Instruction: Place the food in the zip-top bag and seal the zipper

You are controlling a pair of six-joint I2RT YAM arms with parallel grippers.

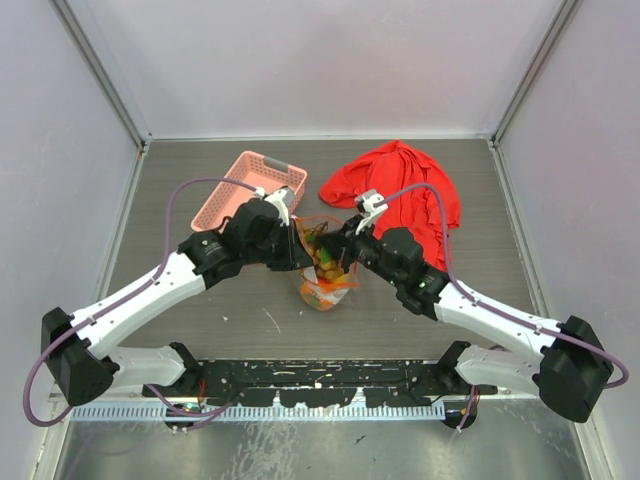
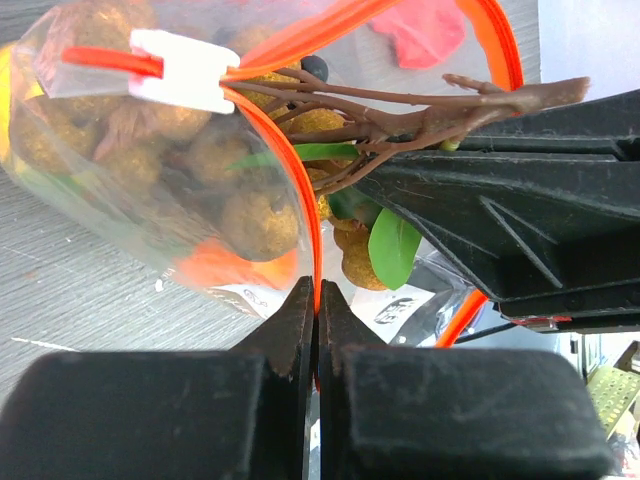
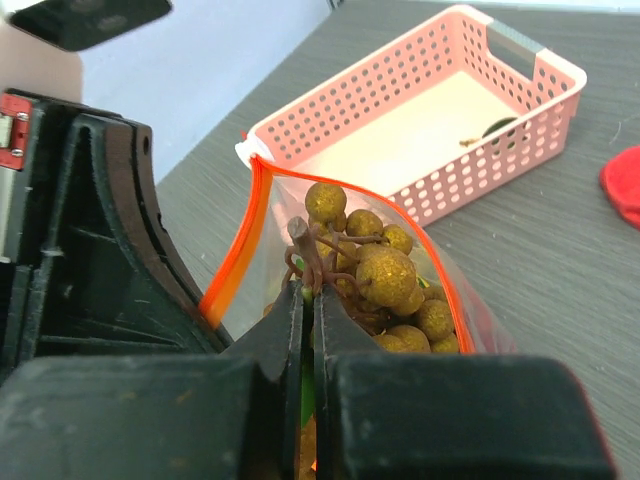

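The clear zip bag [image 1: 322, 292] with orange edges stands with its mouth open between my two arms. Its white slider [image 2: 186, 70] sits on the orange zipper. My left gripper is shut on the bag's orange rim. Inside the bag is a bunch of brown, round longan-like fruit [image 3: 386, 277] with a woody stem [image 2: 450, 112] and green leaves [image 2: 394, 247]. Reaching into the bag mouth, my right gripper is shut with the fruit's stem between its fingertips. Lower contents of the bag are partly hidden by film.
A pink basket [image 1: 222, 187] stands behind the bag at left, with a small dark item at its bottom. A red cloth [image 1: 405, 190] lies at back right. Free table shows on either side of the bag.
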